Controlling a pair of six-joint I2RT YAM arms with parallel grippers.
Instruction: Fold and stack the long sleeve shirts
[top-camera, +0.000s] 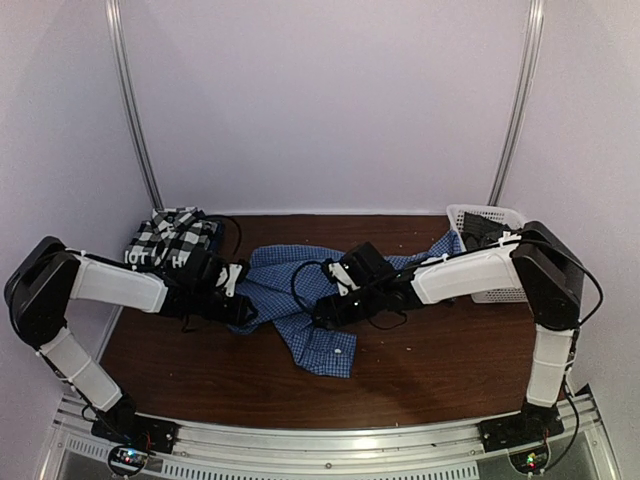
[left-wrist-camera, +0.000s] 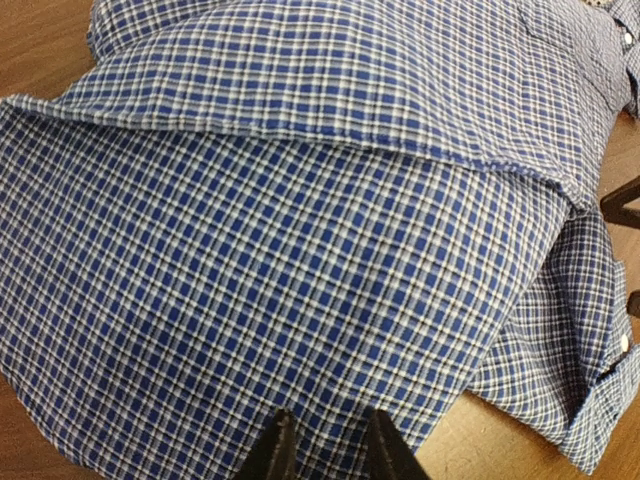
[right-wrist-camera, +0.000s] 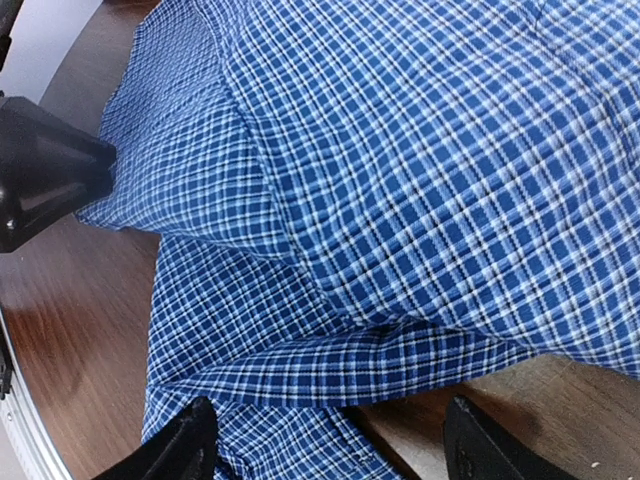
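Note:
A blue checked long sleeve shirt (top-camera: 275, 285) lies loosely spread and bunched across the table, one sleeve (top-camera: 325, 352) pointing toward the front and another part reaching right to the white basket. Over the shirt's left end is my left gripper (top-camera: 243, 314); in the left wrist view its fingertips (left-wrist-camera: 382, 440) stand part open above the cloth, apparently with none gripped. My right gripper (top-camera: 325, 318) is low over the shirt's middle, near the top of the front sleeve. Its fingers (right-wrist-camera: 180, 440) are wide apart in the right wrist view, with folds of cloth and bare table between and beyond them.
A black and white checked shirt (top-camera: 170, 238) lies folded at the back left. At the back right stands a white basket (top-camera: 497, 296) with dark cloth (top-camera: 483, 228) in it. Bare table (top-camera: 440, 370) stretches across the front right.

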